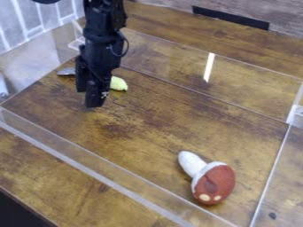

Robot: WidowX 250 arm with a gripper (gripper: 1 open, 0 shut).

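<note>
My gripper (97, 87) is low over the wooden board at the upper left, angled downward; whether its dark fingers are apart or together is hard to make out. It stands in front of a yellow-green elongated object (116, 83), which it partly hides. A thin grey piece (67, 73) lies just left of that, also partly covered by the arm. A toy mushroom (208, 181) with a white stem and red-brown spotted cap lies on its side at the lower right.
Clear transparent walls edge the board (142, 133) on the left, front and right. The middle and upper right of the board are free of objects.
</note>
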